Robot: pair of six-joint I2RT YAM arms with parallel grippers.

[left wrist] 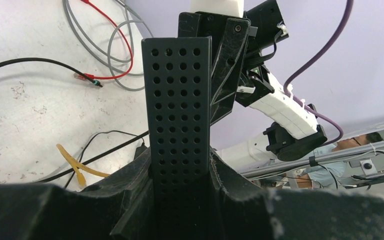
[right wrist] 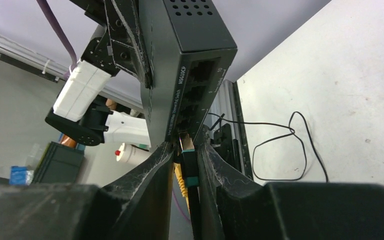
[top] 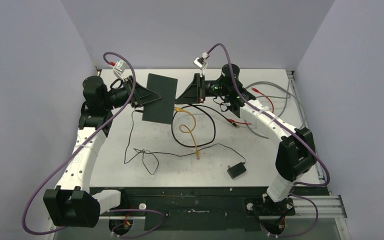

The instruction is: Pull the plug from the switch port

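The dark switch (top: 160,98) is held up over the table, with my left gripper (top: 153,97) shut on it. Its perforated side (left wrist: 176,110) faces me in the left wrist view. In the right wrist view, empty ports (right wrist: 196,93) line the switch's end face. My right gripper is shut on a black cable's plug (right wrist: 190,167), just below those ports. The plug's clear tip (right wrist: 186,142) shows between the fingers and the switch face. Whether its very end sits inside a port, I cannot tell. A yellow cable (right wrist: 180,177) runs close behind the plug.
On the white table, the black cable (top: 213,132) loops under the grippers. A power adapter (top: 237,170) lies at the front right, its thin cord (top: 175,154) running left. Grey cables (top: 300,107) and a red cable (top: 262,95) lie at the right.
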